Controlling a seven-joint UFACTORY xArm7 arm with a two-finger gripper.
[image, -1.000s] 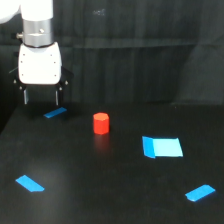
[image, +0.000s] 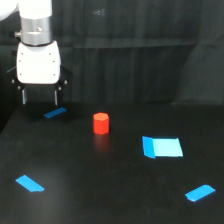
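My gripper (image: 40, 88) hangs at the upper left on a white arm, above the dark table, its two dark fingers spread apart with nothing visible between them. A red block (image: 101, 123) stands on the table near the middle. To its right lies a light blue square (image: 167, 147) with a darker blue strip along its left side.
Blue tape pieces mark the table at the lower left (image: 29, 183), at the lower right (image: 200, 191) and below the gripper (image: 55, 113). A dark curtain (image: 130, 55) closes the back. The table is otherwise clear.
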